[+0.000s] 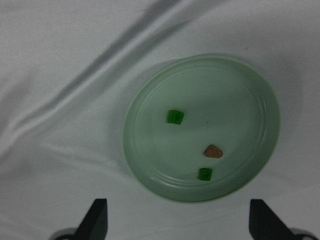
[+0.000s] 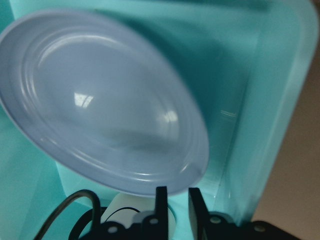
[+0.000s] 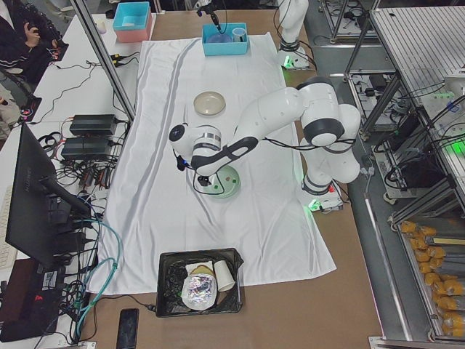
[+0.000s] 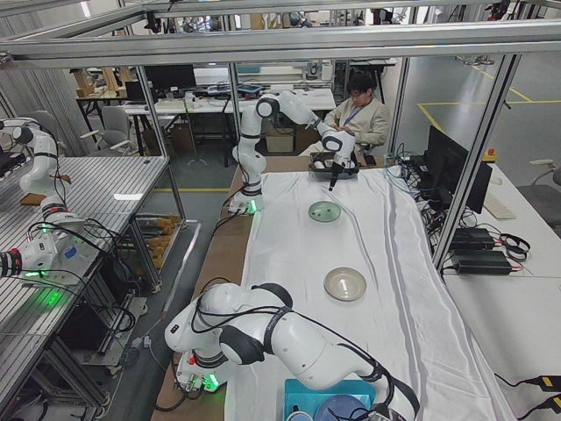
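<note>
A green plate (image 1: 150, 150) lies on the white cloth, holding two small green pieces (image 1: 175, 116) and a brown piece (image 1: 213, 151). My left gripper is open above it, nothing between its widely spaced fingers. My right gripper is over a turquoise bin (image 2: 270, 115), its fingers a little apart at the rim of a lilac plate (image 2: 100, 100) lying inside; I cannot tell whether it touches. A white cup (image 2: 120, 205) sits in the bin too.
A beige plate (image 4: 344, 283) lies between the green plate and the bin. A black tray (image 3: 167, 291) with foil-covered items stands at one end of the table. The cloth is otherwise mostly clear.
</note>
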